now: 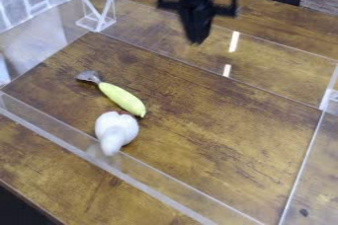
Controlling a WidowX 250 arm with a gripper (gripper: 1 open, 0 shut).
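Note:
My gripper is raised at the top centre of the camera view, dark and motion-blurred, above the wooden floor of a clear-walled enclosure; whether anything is between its fingers is too blurred to see, and it looks shut. A pale yellow-green elongated object with a silver end lies at the left of the floor. Below it rests a white bulbous object, its narrow end toward the front.
Clear plastic walls border the floor, with a low one along the front and another at the right. A clear plastic bracket stands at the back left. The centre and right of the floor are clear.

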